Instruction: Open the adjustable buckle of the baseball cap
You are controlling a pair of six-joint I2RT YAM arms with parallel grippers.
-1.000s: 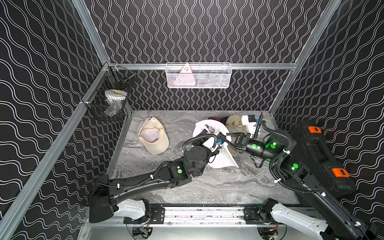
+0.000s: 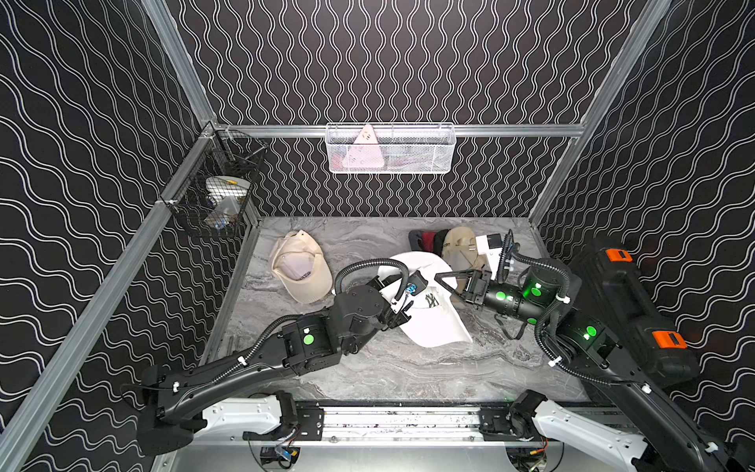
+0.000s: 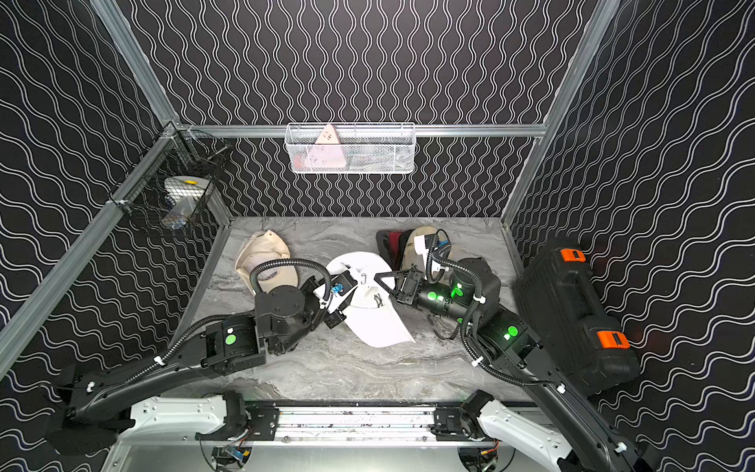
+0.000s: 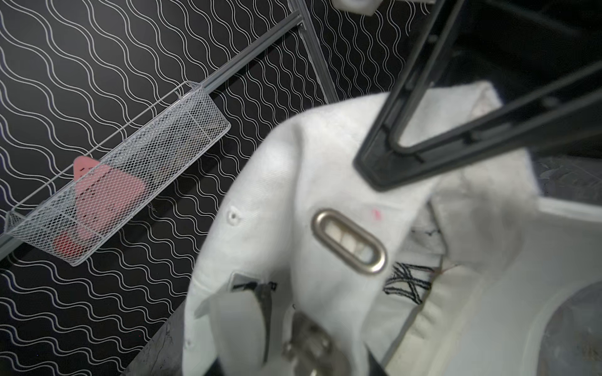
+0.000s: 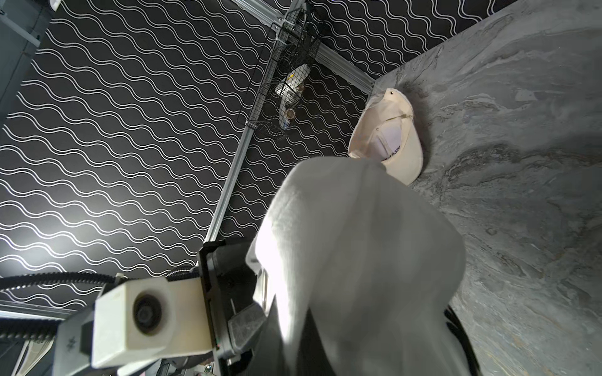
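The white baseball cap (image 2: 434, 324) is held up with its brim toward the front. In the left wrist view, an oval metal eyelet (image 4: 348, 241) shows on its back band. Above the eyelet, my right gripper is closed over the band, one finger in front of the cloth and the other hidden behind it. Along the bottom edge, my left gripper is closed on a blurred metal piece, apparently the buckle (image 4: 313, 347). White cloth (image 5: 376, 250) covers much of the right wrist view and hides the buckle there.
A beige cap (image 2: 302, 267) lies at the back left. Several dark and tan caps (image 2: 464, 244) sit behind the right gripper. A mesh basket (image 2: 428, 157) hangs on the back wall, and a black case (image 2: 641, 314) stands at right. The front tabletop is clear.
My left gripper has moved left, widening the gap to the right one. The cap's brim has shifted slightly toward the front, while the right arm has barely moved.
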